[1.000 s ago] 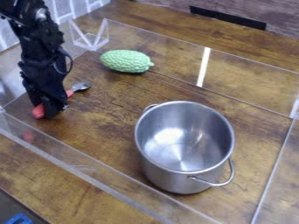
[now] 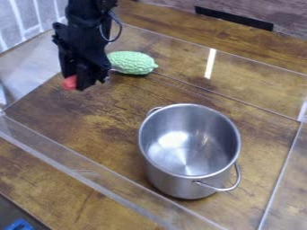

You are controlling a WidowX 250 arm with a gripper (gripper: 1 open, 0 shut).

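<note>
My black gripper (image 2: 74,74) hangs over the upper left of the wooden table, shut on a small red object (image 2: 71,83) that pokes out below its fingers. Just right of the gripper lies a pale green bumpy vegetable toy (image 2: 132,63). A steel pot (image 2: 188,176) with two side handles stands at the lower right, its inside empty.
Clear plastic edging runs along the table's lower left and right sides. The middle of the table (image 2: 114,117) is bare wood, as is the area at the top right.
My gripper has risen and moved rightward from the left edge of the table, carrying the red object up with it. The pot and green toy are unmoved.
</note>
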